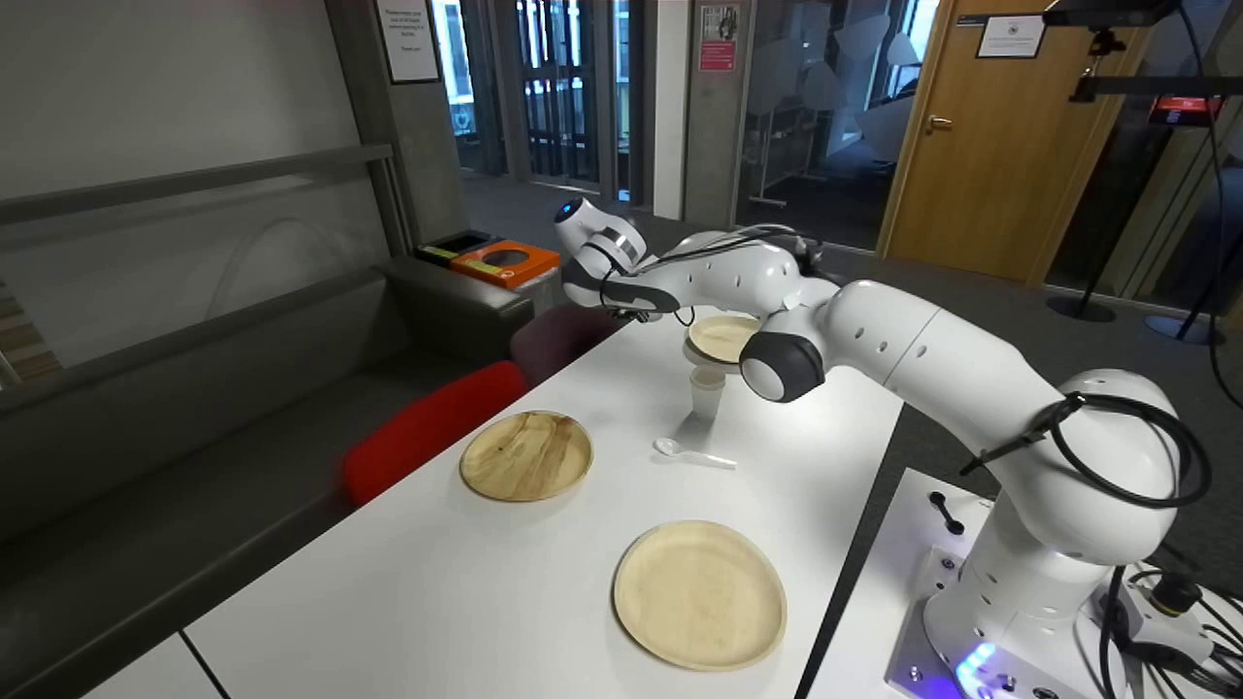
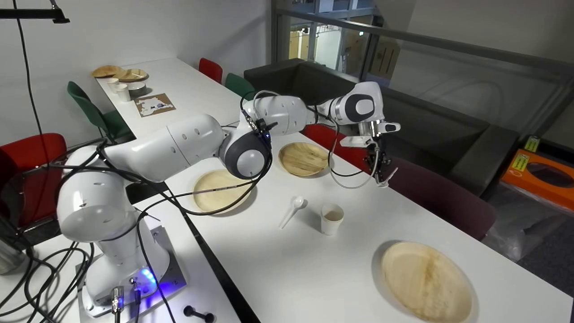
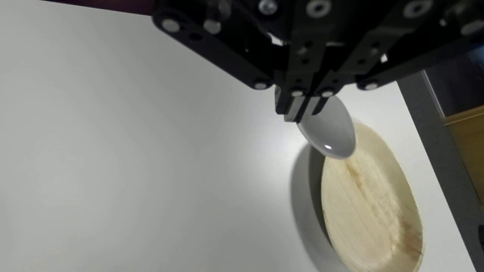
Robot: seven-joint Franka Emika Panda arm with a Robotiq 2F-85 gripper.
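Note:
In the wrist view my gripper is shut on a white spoon (image 3: pixel 333 131). The spoon's bowl sticks out past the fingertips, while its handle is hidden behind the fingers. Exterior view 2 has the gripper (image 2: pixel 380 175) raised over the far edge of the table, with a small white end showing beside it. A second white spoon (image 2: pixel 291 211) lies on the table next to a pale cup (image 2: pixel 331 220). Three round wooden plates rest on the table: a right-hand one (image 2: pixel 428 281), a far one (image 2: pixel 302 159) and a near one (image 2: pixel 221 191), partly behind the arm.
Chairs, including a red one (image 1: pixel 437 425), stand along the table's far side, with a dark sofa (image 1: pixel 175 501) behind them. An orange-topped bin (image 2: pixel 543 175) is beyond the table. Much of the white tabletop (image 1: pixel 443 606) is bare.

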